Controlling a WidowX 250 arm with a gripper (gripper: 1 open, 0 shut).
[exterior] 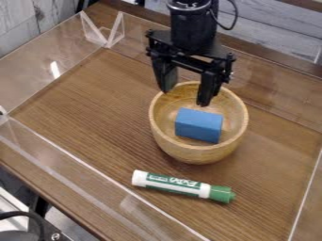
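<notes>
A black gripper [187, 80] hangs over the back of a tan bowl [167, 139], open, its two fingers pointing down. A blue block [199, 124] lies in the bowl, in front of and below the fingers. A green and white marker [183, 185] lies on the wooden surface in front of the bowl.
The wooden table [88, 113] is clear to the left and right of the bowl. Clear edging runs along the left side, and a black cable shows at the lower left corner.
</notes>
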